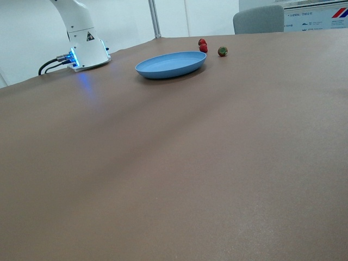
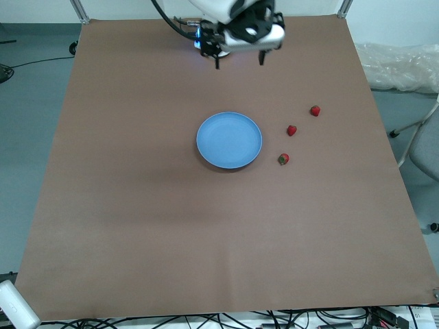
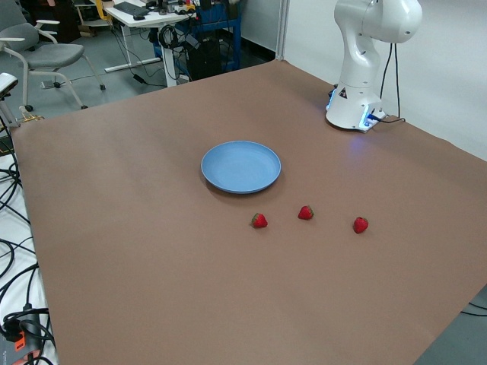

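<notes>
My gripper (image 2: 239,62) hangs at the back of the table in the camera left view, its two dark fingers apart with nothing seen between them. In front of it lies an empty blue plate (image 2: 229,140), also in the top view (image 1: 171,64) and right view (image 3: 240,166). Three red strawberries lie on the brown tabletop right of the plate in the camera left view: a back one (image 2: 315,110), a middle one (image 2: 291,130) and a front one (image 2: 284,158). In the camera top and right views the gripper is out of frame.
The brown table (image 2: 206,233) is otherwise clear. A grey chair (image 2: 425,144) and clear plastic wrap stand beyond its right edge in the left view. Cables and devices (image 2: 377,317) run along the near edge.
</notes>
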